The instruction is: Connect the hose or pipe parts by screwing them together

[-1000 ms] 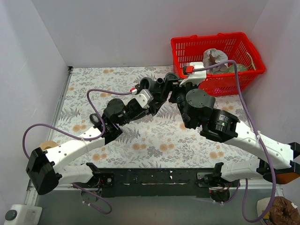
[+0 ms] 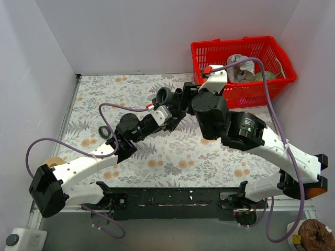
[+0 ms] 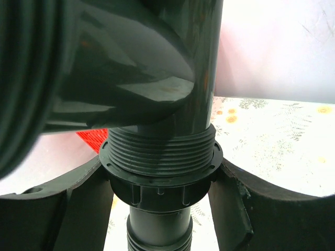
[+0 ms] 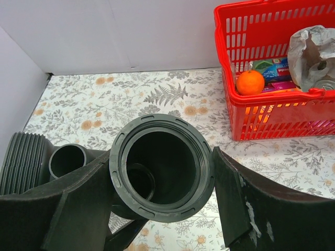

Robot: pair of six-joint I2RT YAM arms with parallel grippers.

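A dark green pipe assembly (image 2: 165, 95) hangs between the two arms over the middle of the table. My left gripper is shut on its threaded fitting (image 3: 159, 151), with a branch filling the top of the left wrist view. In the right wrist view my right gripper has its fingers at either side of an open-ended round fitting (image 4: 196, 151); whether they grip it firmly is unclear. A smaller open tube (image 4: 68, 159) and a ribbed piece (image 4: 26, 162) sit to its left.
A red basket (image 2: 241, 94) with fruit and packets stands at the back right. A black ring (image 2: 104, 131) lies on the left of the patterned table (image 2: 175, 167), whose surface is mostly clear. Walls bound the back and sides.
The right arm has shifted and turned slightly, its wrist higher in the top view. The left arm and the pipe assembly are nearly where they were.
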